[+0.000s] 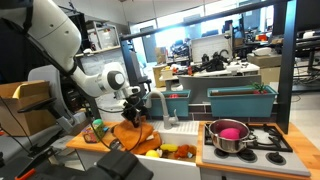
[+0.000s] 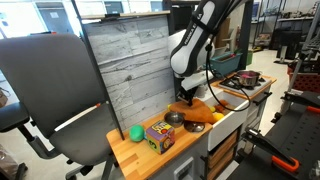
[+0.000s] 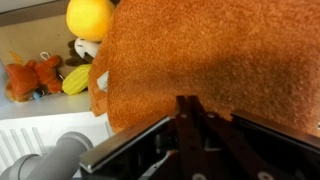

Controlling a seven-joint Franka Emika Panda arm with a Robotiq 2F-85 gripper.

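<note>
An orange towel lies bunched at the left of the counter, partly over the edge of the sink. In the wrist view the towel fills most of the picture. My gripper is down at the cloth with its fingers close together, shut on a fold of it. The pinched part is mostly hidden by the fingers. From the second exterior view, the towel spreads below the white arm.
Toys lie in the sink beside the towel, among them a yellow ball and a red-orange toy. The faucet stands close by. A pot is at right; a bowl and a patterned box are near the towel.
</note>
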